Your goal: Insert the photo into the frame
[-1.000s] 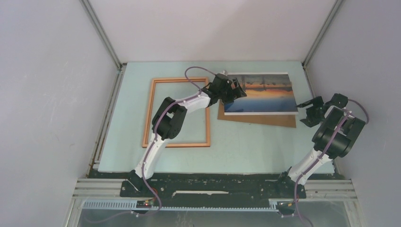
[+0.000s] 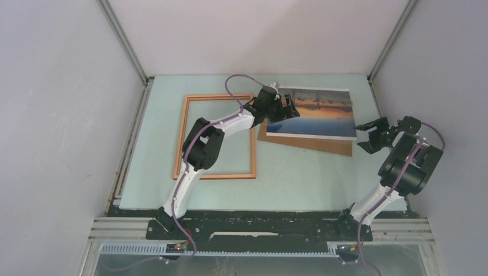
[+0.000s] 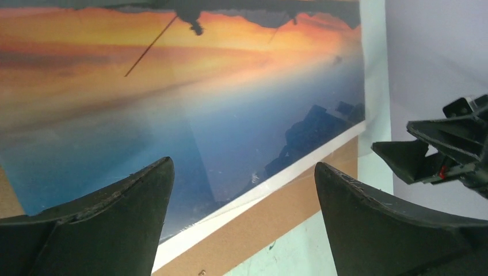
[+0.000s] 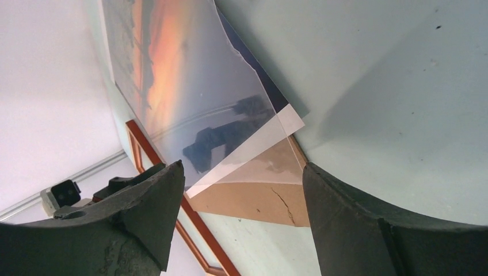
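The sunset photo point(image 2: 313, 115), white-edged and under a clear sheet, lies on a brown backing board point(image 2: 305, 145) right of the empty wooden frame point(image 2: 252, 161). My left gripper point(image 2: 288, 108) is open above the photo's left part; its wrist view shows the photo between and beyond the fingers. My right gripper point(image 2: 366, 135) stands open at the photo's right edge. In the right wrist view the clear sheet and white edge point(image 4: 247, 146) reach over the board point(image 4: 253, 201), with nothing visibly gripped between the fingers.
Pale table point(image 2: 299, 184) is clear in front of the photo and left of the frame. Walls with metal rails border the table on both sides, close to my right arm.
The photo and board have shifted left by a small amount. Both grippers have moved slightly leftward, the left one also a little up in the top view.
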